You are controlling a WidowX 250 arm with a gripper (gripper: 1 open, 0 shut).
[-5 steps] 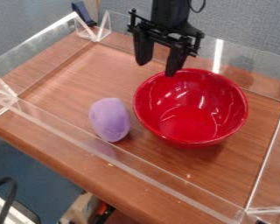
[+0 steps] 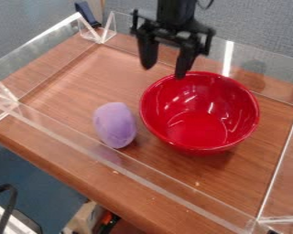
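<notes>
A black gripper (image 2: 168, 57) hangs at the top centre, above the back rim of a red bowl (image 2: 198, 112). Its two fingers are spread apart with nothing visible between them; it looks slightly blurred. The bowl is empty and stands on the wooden table. A purple oval object (image 2: 114, 124) lies to the left of the bowl, apart from it, toward the front.
Clear plastic walls border the wooden work surface (image 2: 76, 82) on all sides in view. The back-left of the surface is bare. Below the front edge, at lower left, are a dark cable and some hardware.
The gripper has shifted very slightly and is now blurred. The bowl and the purple object have not moved.
</notes>
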